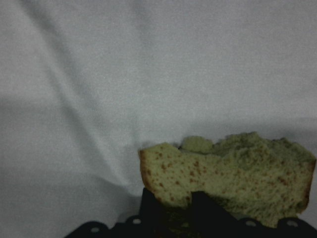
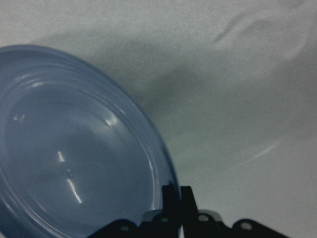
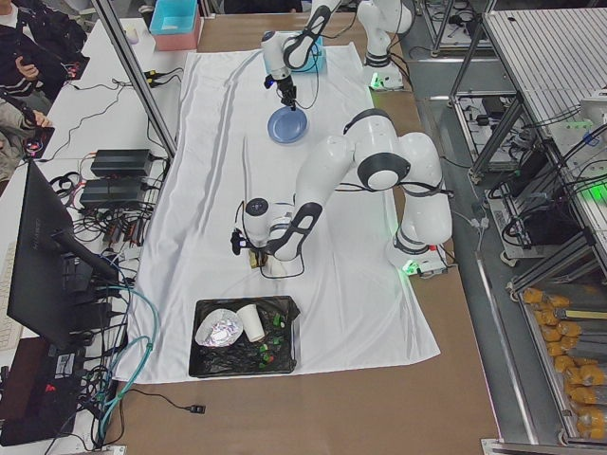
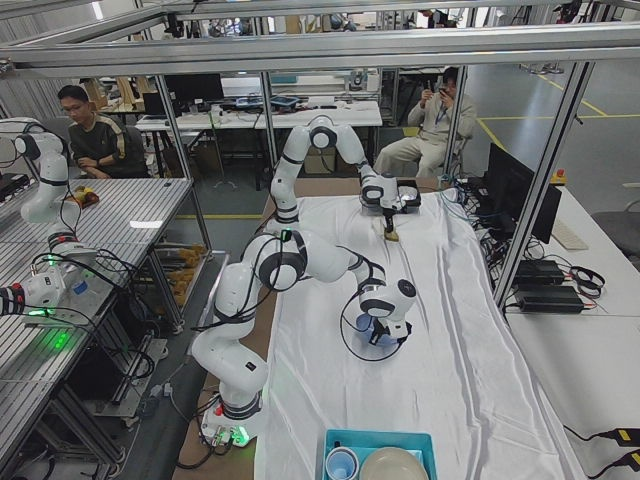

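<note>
A piece of bread [image 1: 228, 178] lies on the white cloth in the left wrist view. My left gripper is at its near edge, fingertips over or against it; whether it grips the bread is unclear. In the camera left view that arm's gripper [image 3: 248, 245] is low over the cloth, mid table. A blue plate [image 2: 74, 139] fills the left of the right wrist view, with my right gripper shut on its rim. The same plate [image 3: 286, 128] sits toward the far end in the camera left view.
A black tray [image 3: 242, 365] with a foil dish and white cup is at the near end. A teal bin [image 4: 378, 440] with a cup and plate is at the opposite end. A monitor [image 3: 38, 275] and cables border the cloth.
</note>
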